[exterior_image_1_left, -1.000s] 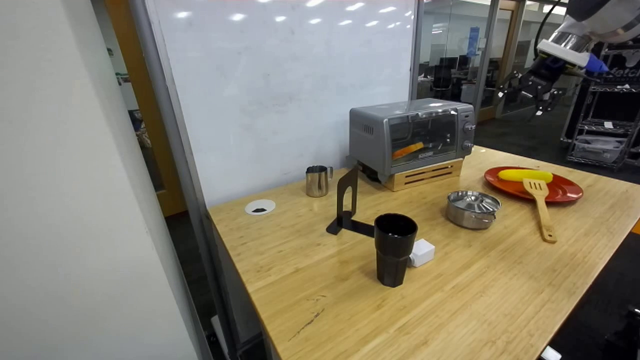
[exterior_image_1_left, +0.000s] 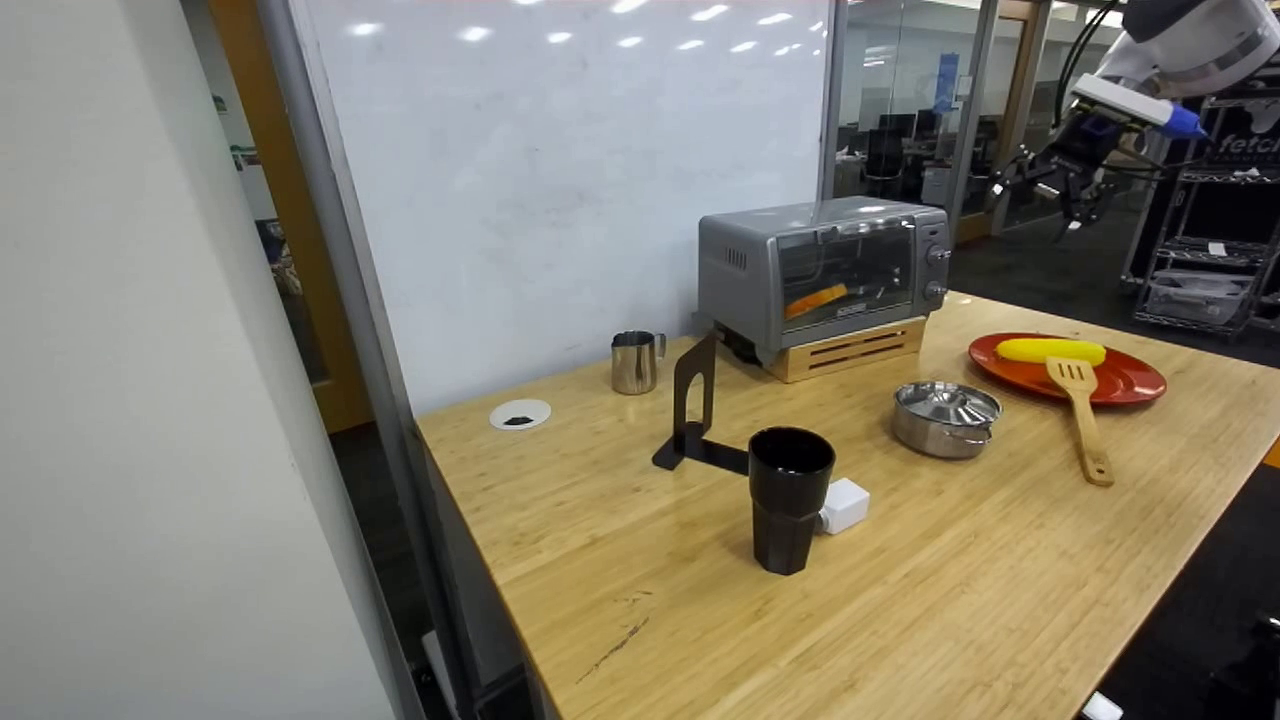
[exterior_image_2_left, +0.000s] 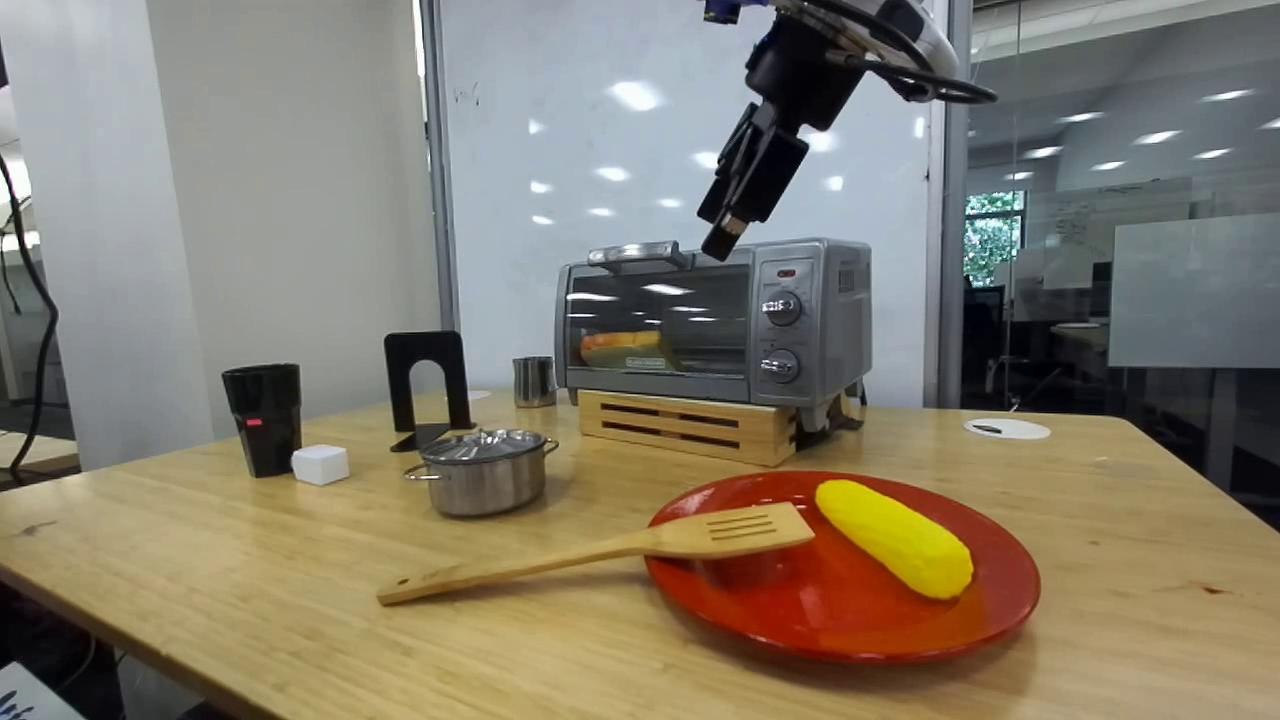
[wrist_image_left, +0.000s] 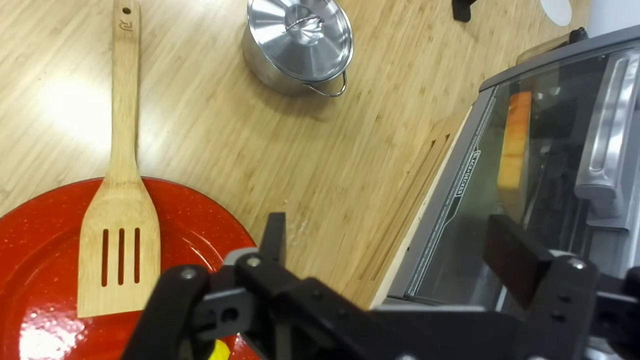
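My gripper hangs above the table with its two black fingers (wrist_image_left: 274, 237) wide apart and nothing between them. In exterior view 1 the gripper (exterior_image_1_left: 1041, 206) is in the air at the upper right, clear of every object. Below it on the table lies a red plate (exterior_image_2_left: 744, 612) bearing a yellow oblong item (exterior_image_2_left: 894, 538). A wooden slotted spatula (wrist_image_left: 123, 150) rests with its blade on the plate and its handle on the table. The grey toaster oven (exterior_image_2_left: 810, 324) has its door shut; an orange-and-yellow item (wrist_image_left: 514, 141) shows through the glass.
A lidded steel pot (exterior_image_2_left: 486, 474) stands left of the plate. Farther left are a black cup (exterior_image_2_left: 264, 414), a white block (exterior_image_2_left: 320, 464) and a black bookend (exterior_image_2_left: 426, 372). A steel pitcher (exterior_image_1_left: 633, 362) stands by the whiteboard. The near left tabletop is clear.
The arm has shifted slightly left in exterior view 1. The things on the table have not moved.
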